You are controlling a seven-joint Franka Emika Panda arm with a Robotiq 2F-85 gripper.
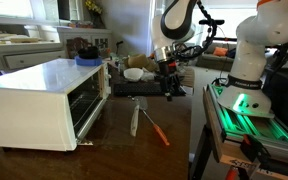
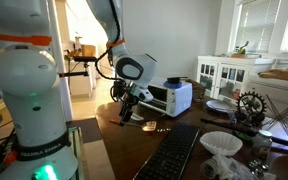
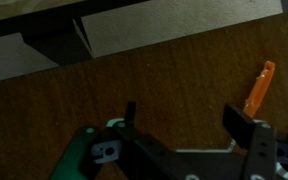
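My gripper (image 1: 171, 90) hangs above the brown table, its dark fingers (image 3: 246, 130) spread apart in the wrist view with only bare table showing between the tips. An orange-handled utensil (image 3: 258, 88) lies beyond the right finger in that view, its lower part partly hidden by the gripper. In exterior view 1 the orange handle (image 1: 161, 134) lies on the table in front of and below the gripper. A pale, long, flat piece (image 1: 134, 121) rests to its left. The gripper looks clear of both.
A white toaster oven (image 1: 46, 105) stands at the left with its door side facing the utensils. Behind lie a black keyboard (image 2: 172, 153), a white bowl (image 2: 221, 142) and clear plastic wrap (image 2: 226, 168). The front of the table is mostly free.
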